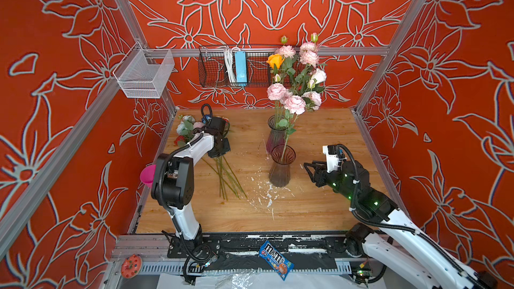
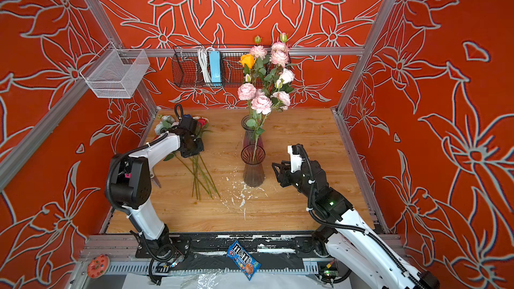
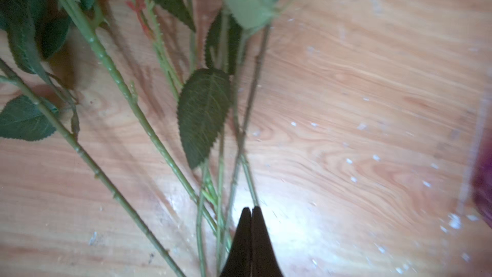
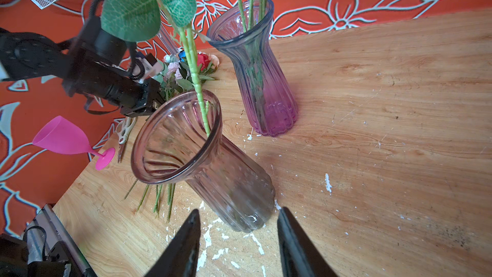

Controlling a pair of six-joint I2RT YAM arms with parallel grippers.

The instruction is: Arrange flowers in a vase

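Note:
A brownish glass vase [image 1: 280,169] stands near the table's middle, and a stem [image 4: 193,79] rises from its mouth. Behind it is a purple-tinted vase [image 4: 264,82] with several stems. Above both, pink roses [image 1: 294,104] and one yellow rose [image 1: 275,61] spread out. More flowers [image 1: 185,125] lie on the left, their bare stems [image 2: 200,176] pointing toward the front. Over those stems my left gripper is shut; nothing shows between its fingers. My right gripper is open and empty, just right of the brownish vase.
A pink goblet [image 4: 69,138] and scissors [image 4: 124,130] are at the left side. A white mesh basket [image 1: 144,77] hangs at the left back, and a black wire basket [image 1: 211,69] on the back wall. White flakes dot the tabletop. Its right back is clear.

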